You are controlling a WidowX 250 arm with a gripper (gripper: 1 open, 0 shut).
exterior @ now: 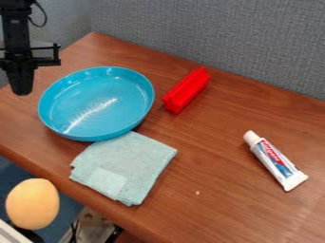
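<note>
My black gripper [21,82] hangs at the upper left edge of the camera view, just left of a blue round plate [95,102]. Whether its fingers are open or shut is too small and dark to tell. A folded pale grey-green cloth [124,167] lies below the plate, near the table's front edge. A red block-like object [185,90] lies right of the plate, and a white toothpaste tube [276,163] lies at the right.
The wooden table [229,214] has clear room in its middle and lower right. A grey fabric wall [229,33] runs along the back. An orange egg-shaped object [32,204] is off the table's front edge at the lower left.
</note>
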